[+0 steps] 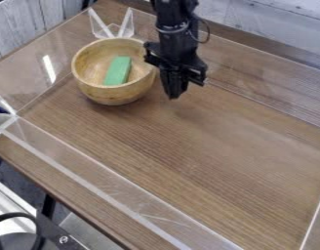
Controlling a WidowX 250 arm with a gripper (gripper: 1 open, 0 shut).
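Note:
My gripper (172, 82) is shut, with nothing visible between its fingers, low over the wooden table at the right side of a tan bowl (108, 92). A green block (118, 71) lies inside the bowl. The black arm reaches down from the top of the view.
The wooden table (209, 171) is bare across the front and right. A small clear object (112, 26) with pointed prongs sits behind the bowl. Dark items and cables lie off the table at the lower left.

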